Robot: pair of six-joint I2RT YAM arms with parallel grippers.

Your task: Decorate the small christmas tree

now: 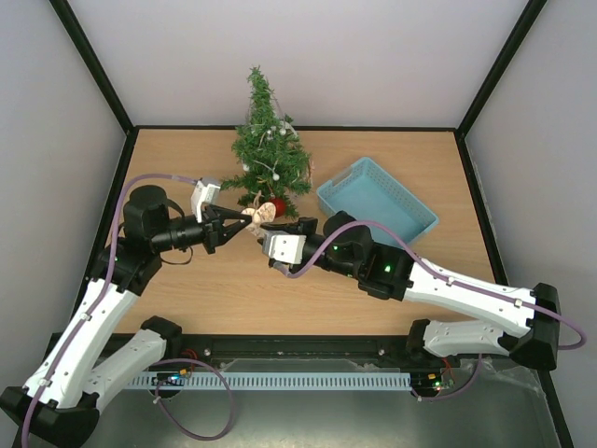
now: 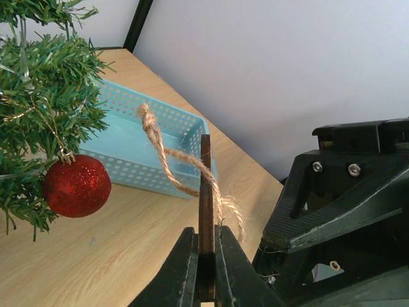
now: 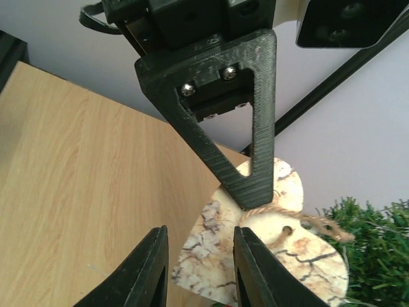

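Note:
A flat wooden heart (image 1: 265, 213) with a twine loop hangs in front of the small tree (image 1: 269, 145). My left gripper (image 1: 250, 219) is shut on it; the left wrist view shows the heart (image 2: 206, 217) edge-on between the fingers, with its twine (image 2: 167, 163) looping up beyond. Close beside it from the right is my right gripper, partly open. In the right wrist view the pale heart (image 3: 211, 256) appears behind the gap and the right-hand finger; whether it lies between the fingers I cannot tell. A red glitter ball (image 2: 78, 186) hangs low on the tree.
A light blue basket (image 1: 415, 196) stands to the right of the tree; its visible floor looks empty. Bare wooden tabletop (image 1: 224, 299) lies in front. The two grippers are very close together, just before the lower branches.

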